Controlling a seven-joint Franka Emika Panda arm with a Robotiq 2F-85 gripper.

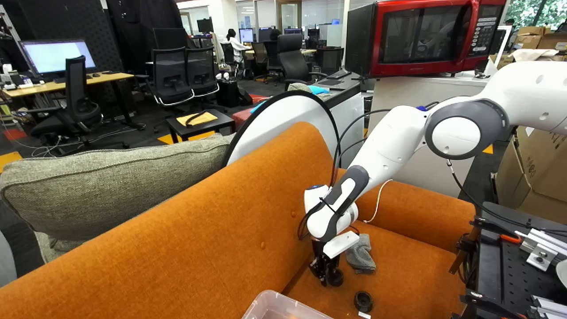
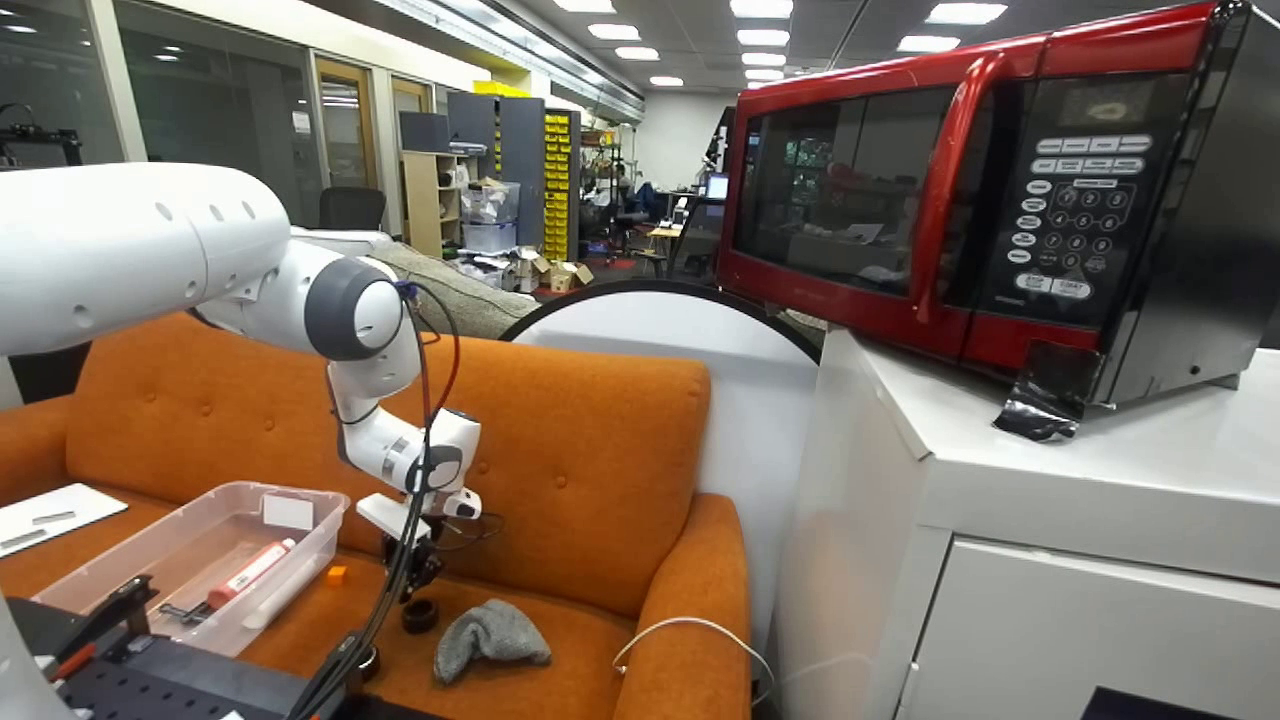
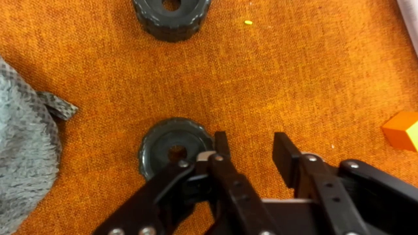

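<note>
In the wrist view my gripper is open, with only orange fabric showing between its fingertips. A black ribbed ring with a hole in its middle lies flat on the seat, just left of the left finger, which covers part of its edge; whether they touch I cannot tell. Farther up in that view lies a second black ring, cut by the top edge. Exterior view 1 shows the gripper low over the seat beside the near ring, with the other ring nearer the camera.
A grey cloth lies crumpled on the seat by the rings. An orange block sits between the gripper and a clear plastic bin, which holds a red-and-white tube. The sofa backrest rises close behind the gripper.
</note>
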